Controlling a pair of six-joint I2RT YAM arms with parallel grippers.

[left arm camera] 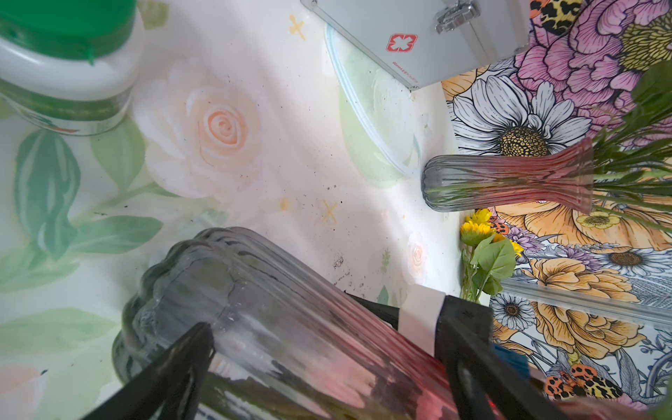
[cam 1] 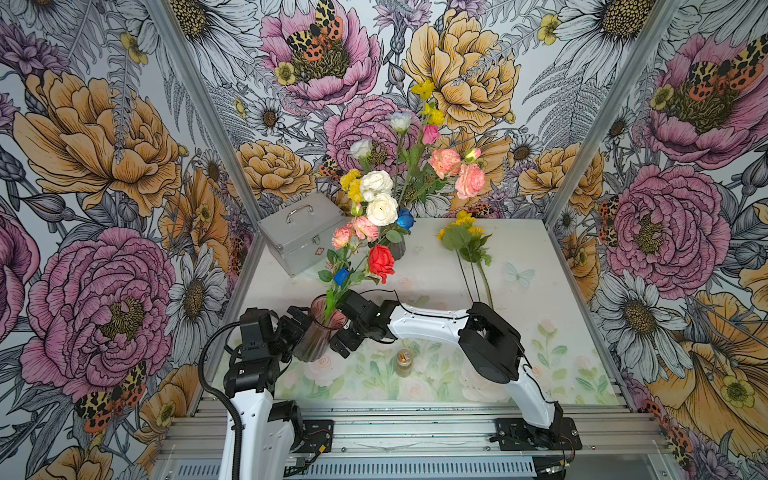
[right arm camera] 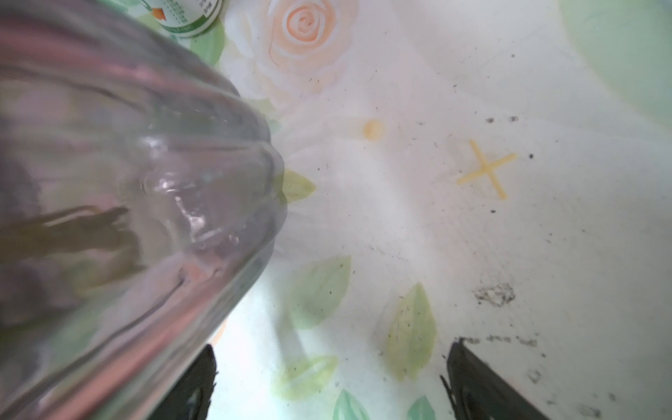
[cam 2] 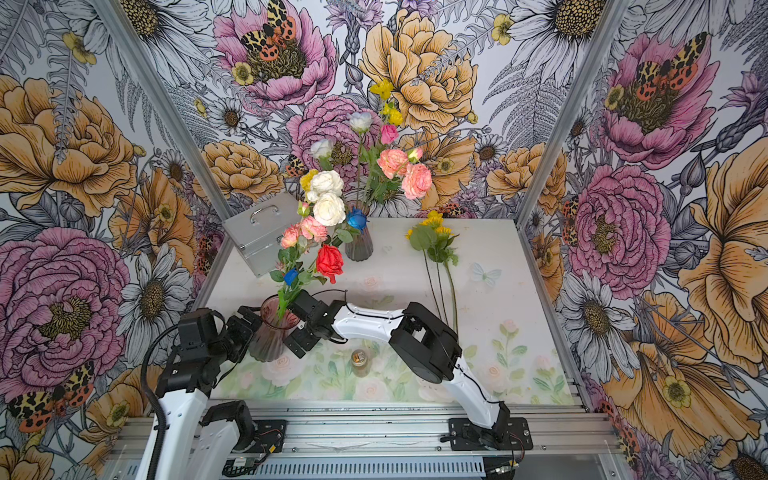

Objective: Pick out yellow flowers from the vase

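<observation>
Near the front left stands a pinkish ribbed glass vase (cam 1: 313,340), holding red, blue, pink and white flowers (cam 1: 381,209). My left gripper is open, its fingers on either side of the vase in the left wrist view; whether they touch the glass I cannot tell. On the vase's other side my right gripper stands open, with bare tabletop seen between its fingers and the vase at the left of the right wrist view. A bunch of yellow flowers (cam 1: 464,220) lies on the table at the back right. More yellow blooms (cam 1: 350,183) show beside the white roses.
A second vase (cam 2: 359,244) of flowers, with yellow ones (cam 2: 381,88) at its top, stands behind. A grey metal box (cam 1: 301,232) sits at the back left. In front is a small jar (cam 1: 404,362). The table's right side is largely clear.
</observation>
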